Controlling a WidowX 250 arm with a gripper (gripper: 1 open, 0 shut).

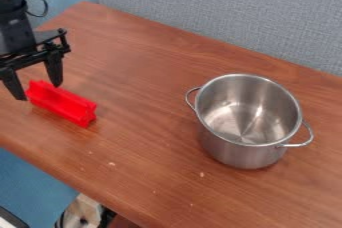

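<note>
A red elongated block [62, 103] lies on the wooden table [147, 42] at the left. Just above its far end is my black gripper [36, 84], at the left edge of the view, its fingers spread open on either side with nothing held between them. A steel pot [249, 122] with two side handles stands on the right part of the table, empty.
A grey textured wall [221, 12] runs behind the table. The middle and back of the table are clear. The table's front left edge drops to a blue floor.
</note>
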